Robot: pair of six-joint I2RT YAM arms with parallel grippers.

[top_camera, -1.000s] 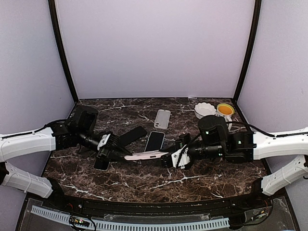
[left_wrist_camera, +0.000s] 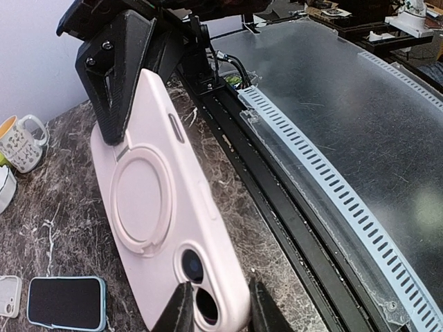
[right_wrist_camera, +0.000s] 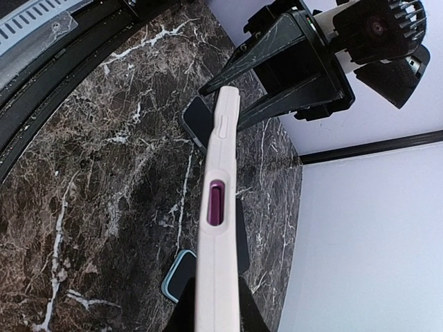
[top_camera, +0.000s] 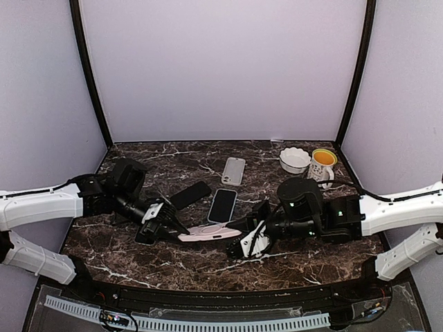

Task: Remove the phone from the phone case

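A pale pink phone case [top_camera: 208,233] with a phone in it is held above the table between my two arms. In the left wrist view its back shows a ring and dark round camera spots; the phone's screen side is hidden there. My right gripper [top_camera: 239,228] is shut on one end of the case, its finger [left_wrist_camera: 128,76] lying against the back. At the camera end, my left gripper [top_camera: 181,234] stands part open, its fingers [right_wrist_camera: 266,52] on either side of the case edge. A dark slot with a purplish inside [right_wrist_camera: 217,203] shows in the case's side. Whether the left fingers touch is unclear.
On the marble table lie a dark-screened phone [top_camera: 222,206], a black slab [top_camera: 190,195] and a clear-backed phone or case [top_camera: 234,171]. A white bowl [top_camera: 295,160] and a mug [top_camera: 322,166] stand at the back right. The table's front stretch is clear.
The case has come slightly lower in the top view and tilted, with more of its back showing. Both grippers have shifted and turned a little with it.
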